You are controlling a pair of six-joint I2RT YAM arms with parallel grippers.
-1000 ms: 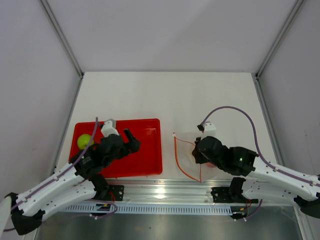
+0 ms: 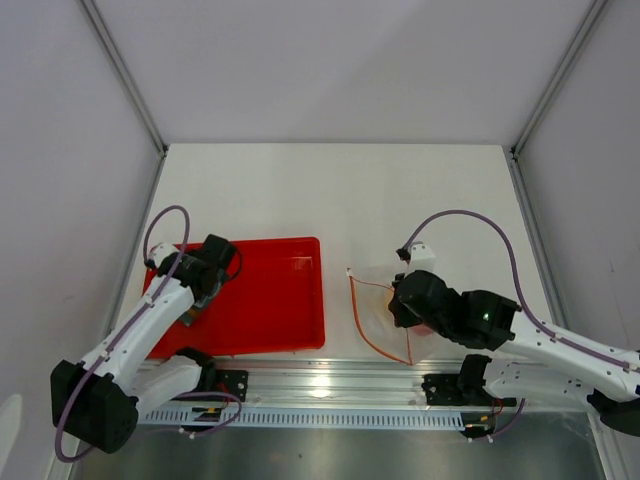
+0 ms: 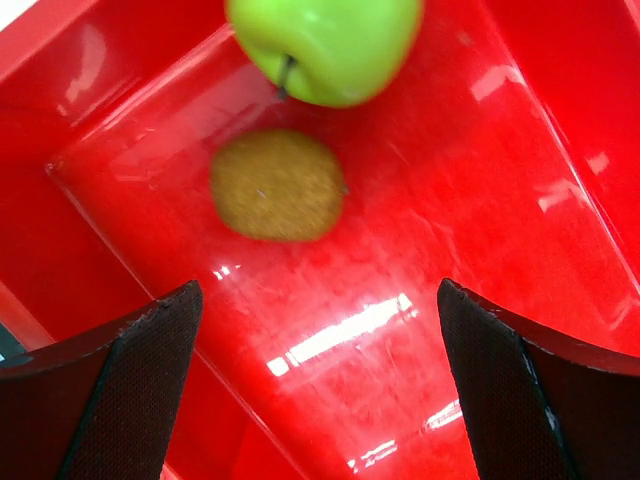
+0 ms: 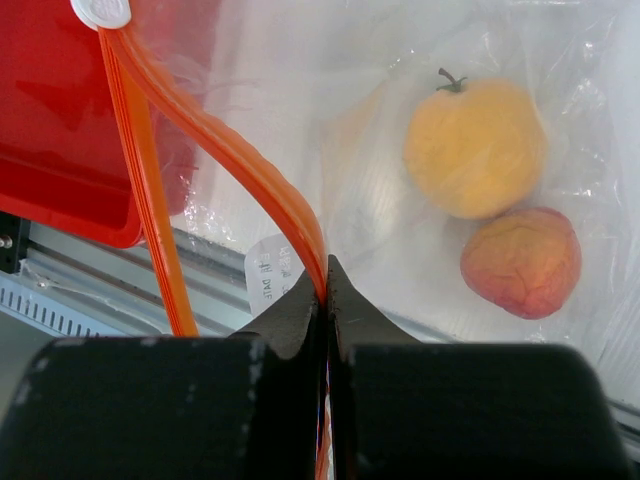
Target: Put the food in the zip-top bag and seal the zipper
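Observation:
Over the left part of the red tray (image 2: 270,300), my left gripper is open and empty. Its wrist view shows a brown kiwi (image 3: 277,186) on the tray floor, just beyond the fingertips, with a green apple (image 3: 330,45) farther up. The arm covers both in the top view. My right gripper is shut on the orange zipper edge of the clear bag (image 4: 370,190); the mouth's two orange strips stand apart. Inside the bag lie an orange-yellow fruit (image 4: 475,148) with a stem and a reddish peach (image 4: 522,263), touching each other.
A white zipper slider (image 4: 101,10) sits at the far end of the orange strips. The white table (image 2: 330,190) is clear behind the tray and bag. A metal rail (image 2: 320,378) runs along the front, and tray walls surround the left gripper's spot.
My left gripper has swung leftward across the tray, now covering the spot where the green apple showed in the top view. The right arm and bag have hardly moved.

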